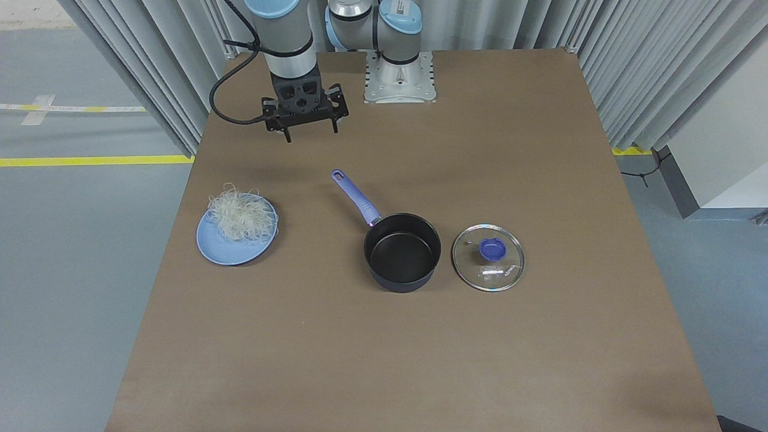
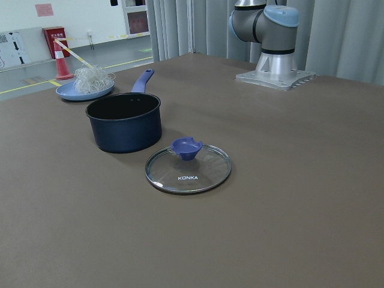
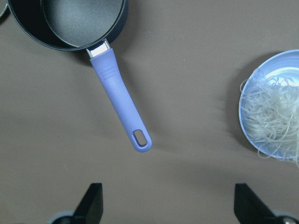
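Note:
A dark saucepan (image 1: 401,255) with a lilac handle (image 3: 117,93) stands mid-table, its handle pointing toward the back left. Left of it in the front view, a blue plate (image 1: 219,248) carries a pile of white noodle-like strands (image 1: 241,216). A glass lid (image 2: 204,174) with a blue knob (image 1: 493,249) lies right of the pan. My gripper (image 1: 311,135) hangs above the back left of the table, away from these objects; in the wrist view it is open, fingertips low in frame either side, nothing between them.
The robot base (image 1: 399,90) is at the back middle. The front half and right side of the brown table (image 1: 403,360) are clear.

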